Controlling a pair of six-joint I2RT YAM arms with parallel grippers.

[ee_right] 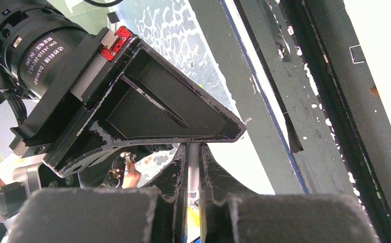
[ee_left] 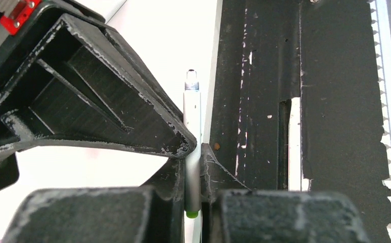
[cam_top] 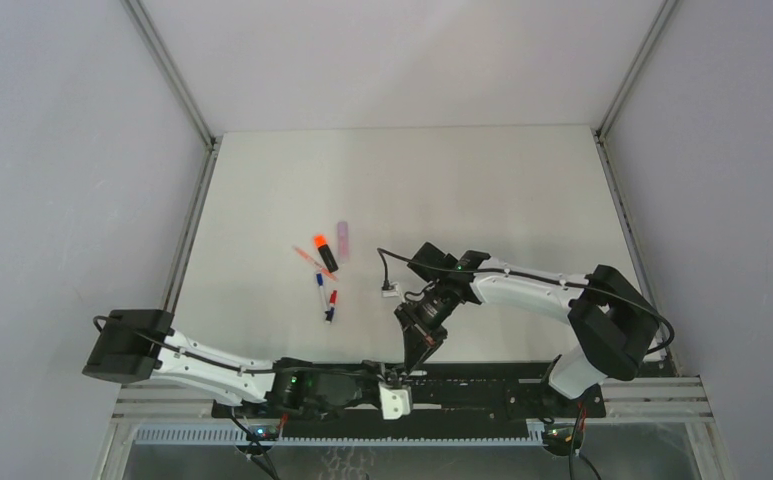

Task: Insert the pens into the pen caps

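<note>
My left gripper (cam_top: 393, 371) and right gripper (cam_top: 410, 364) meet at the table's front edge, fingertips close together. The left wrist view shows a slim whitish pen (ee_left: 191, 114) between my left fingers, green end towards them and a clear tip pointing away. A black finger (ee_left: 132, 109) of the right gripper presses close beside it. In the right wrist view the whitish pen (ee_right: 193, 169) sits between my right fingers, its far part behind a left finger (ee_right: 173, 106).
On the white table lie an orange-and-black marker (cam_top: 327, 257), a pink pen (cam_top: 343, 238), an orange pen (cam_top: 305, 256), a blue-capped pen (cam_top: 320, 281) and a red-capped pen (cam_top: 333, 298). The back and right of the table are clear.
</note>
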